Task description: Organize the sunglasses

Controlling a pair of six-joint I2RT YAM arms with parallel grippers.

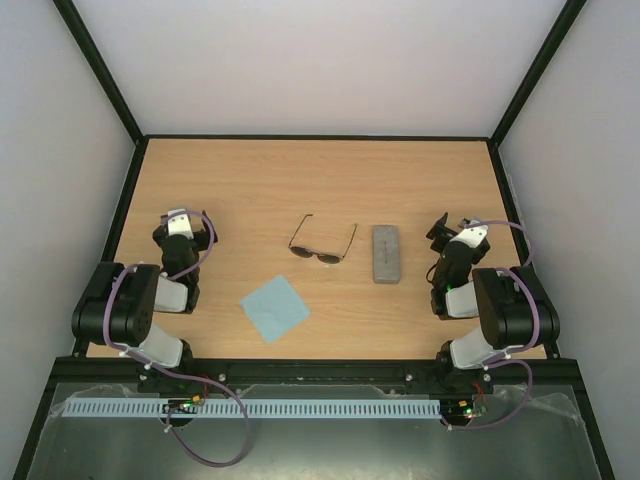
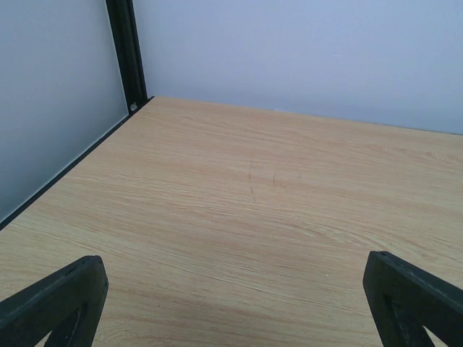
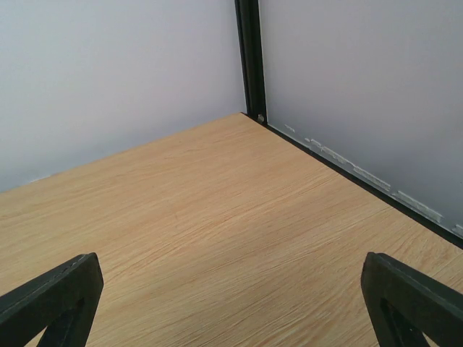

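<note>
Dark-lensed sunglasses (image 1: pixel 316 255) lie mid-table in the top view, temples unfolded and pointing to the back. To their right is a grey, oblong case (image 1: pixel 386 254), which looks closed. A light blue cloth (image 1: pixel 275 308) lies flat in front and to the left of the sunglasses. Far from all three, at the table's left side, my left gripper is open with only bare wood visible between its fingers. My right gripper, over on the right side, also stands open and empty. Neither wrist view shows the sunglasses, case or cloth.
Bare wooden table (image 1: pixel 310 180) stretches across the back half. White walls with black frame edges enclose the left, right and far sides. Purple cables (image 1: pixel 525 300) loop along both arms.
</note>
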